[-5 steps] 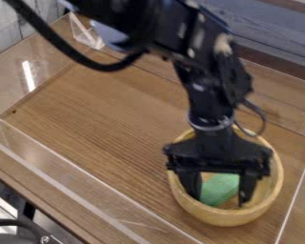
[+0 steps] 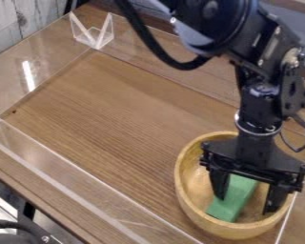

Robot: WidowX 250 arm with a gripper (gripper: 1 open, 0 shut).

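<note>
A yellow-tan bowl (image 2: 193, 195) sits at the bottom right of the wooden table, with a green rectangular block (image 2: 232, 201) lying inside it. My black gripper (image 2: 248, 186) reaches down into the bowl over the block, its fingers open at either side. The block is partly hidden beneath the gripper.
The wooden table (image 2: 111, 114) is bare to the left and middle. A clear plastic holder (image 2: 94, 29) stands at the back left edge. Clear plastic strips run along the left edges, and a dark cable lies at the bottom left.
Over the last second the arm has moved right and the bowl now sits farther right in view. Since about a second ago the gripper has shifted clearly to the right.
</note>
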